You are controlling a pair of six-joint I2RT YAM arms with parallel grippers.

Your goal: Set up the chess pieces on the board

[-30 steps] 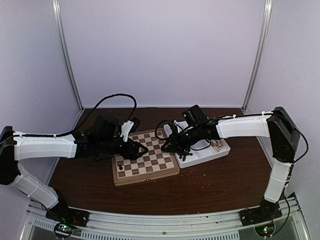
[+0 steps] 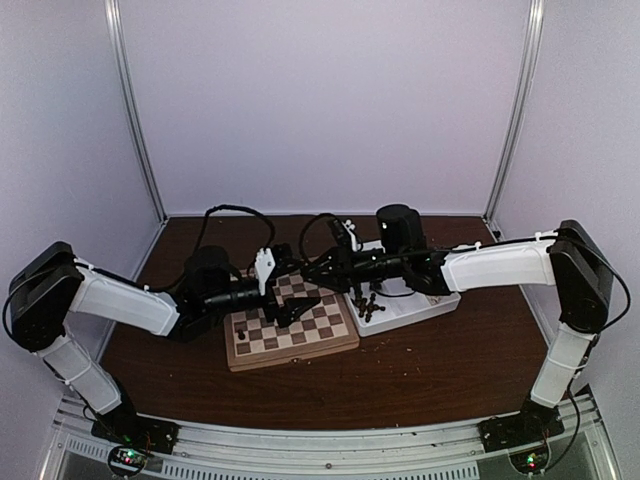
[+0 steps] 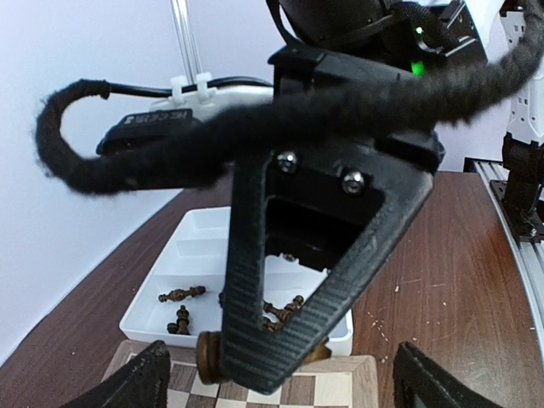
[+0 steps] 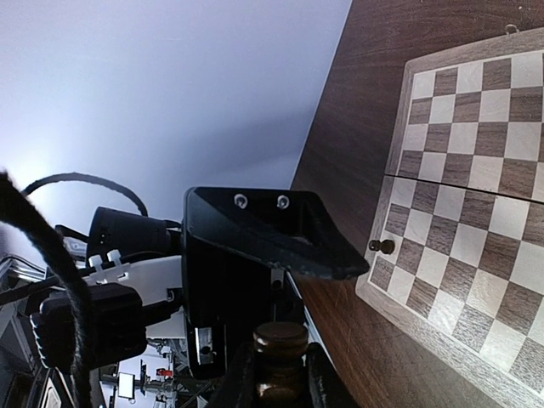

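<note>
A dark brown chess piece is gripped in my right gripper, lying crosswise above the chessboard (image 2: 300,350); its ends (image 3: 208,357) stick out on both sides of the right finger in the left wrist view. My left gripper is open, its two fingers spread either side of that piece without visibly touching it. Both grippers meet over the right half of the board in the top view. One small dark piece (image 4: 387,246) stands on a square near the board's edge; it also shows at the board's left side from above.
Right of the board, the white tray (image 2: 410,318) holds several dark pieces (image 2: 370,305) and some pale ones (image 2: 435,298), partly hidden by the right arm. The dark table (image 2: 430,380) is free in front. The two arms crowd closely together over the board.
My left gripper has moved right and its fingers have spread wider. The right gripper has shifted left and toward the back, away from the tray, so the two now meet.
</note>
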